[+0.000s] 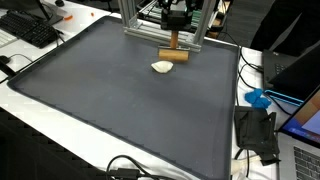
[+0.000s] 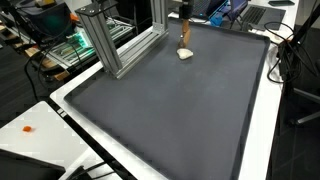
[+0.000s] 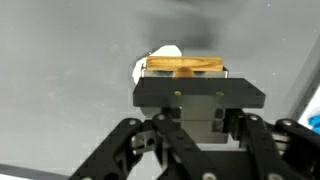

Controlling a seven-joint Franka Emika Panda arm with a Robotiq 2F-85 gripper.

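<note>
A wooden mallet-like tool has an upright brown handle and a light wooden crosspiece (image 1: 173, 54) at its lower end. My gripper (image 1: 175, 29) is shut on the handle from above. Seen from exterior view 2, the handle (image 2: 185, 34) stands near the grey mat's far edge. The wrist view shows the crosspiece (image 3: 185, 64) beyond my dark fingers, which hide much of the handle. Whether it touches the mat is unclear. Just beside it lies a small off-white, irregular piece (image 1: 162, 66), partly covered by the crosspiece in the wrist view (image 3: 142, 65).
The wide grey mat (image 1: 130, 105) is otherwise clear. A metal frame (image 2: 130, 45) stands close by at the mat's edge. Along one side lie a blue item (image 1: 257, 98), a black item (image 1: 256, 130), cables and a laptop (image 1: 302, 125).
</note>
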